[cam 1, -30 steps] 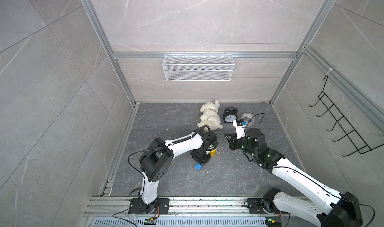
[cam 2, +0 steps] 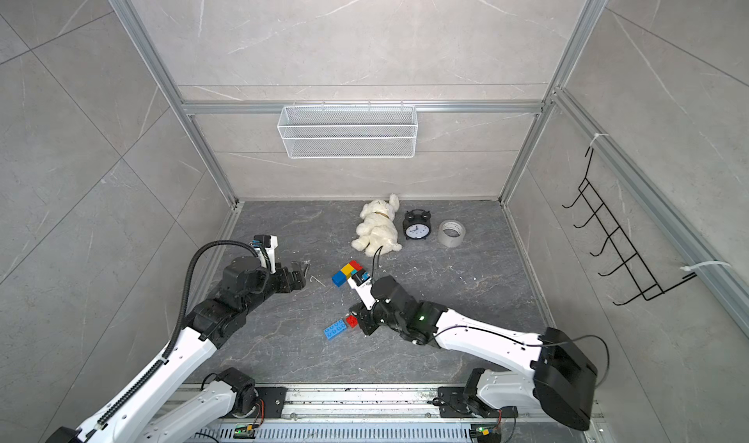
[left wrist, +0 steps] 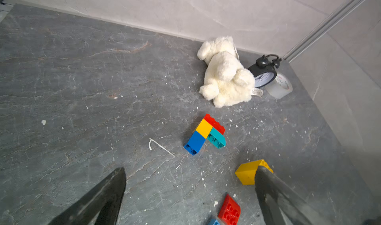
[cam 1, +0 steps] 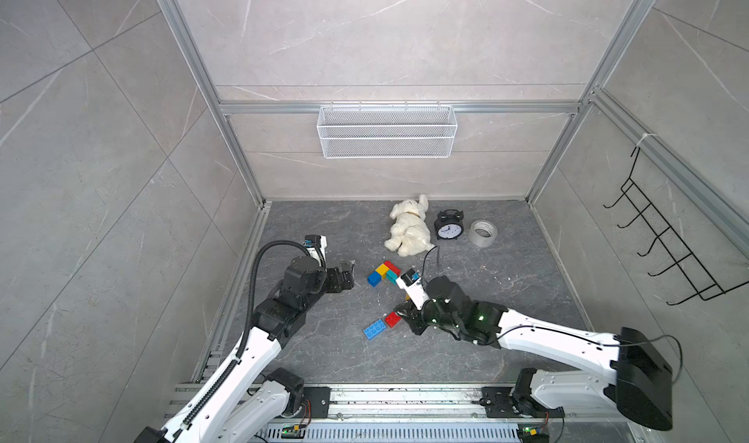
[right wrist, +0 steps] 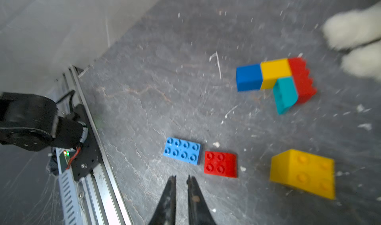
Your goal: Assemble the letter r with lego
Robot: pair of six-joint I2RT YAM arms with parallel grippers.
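Observation:
A joined row of blue (left wrist: 195,142), yellow (left wrist: 204,128) and red (left wrist: 214,123) bricks lies mid-table, a teal brick (left wrist: 216,138) set against its far end. Closer to the front, a light-blue brick (right wrist: 182,150) and a red brick (right wrist: 220,164) lie studs up, almost end to end. A loose yellow brick (right wrist: 304,172) stands to their right. My left gripper is open over the left of the table, empty. Above the table by the loose bricks, my right gripper is shut, its fingers nearly together with nothing between them.
A white plush toy (cam 1: 410,226), a black alarm clock (cam 1: 449,224) and a tape roll (cam 1: 483,233) sit at the back. A wire basket (cam 1: 387,131) hangs on the back wall, a black hook rack (cam 1: 663,240) on the right wall. The table's left side is clear.
My left arm has swung away to the left, uncovering the bricks. My right arm has moved left and forward, from near the clock to above the loose bricks.

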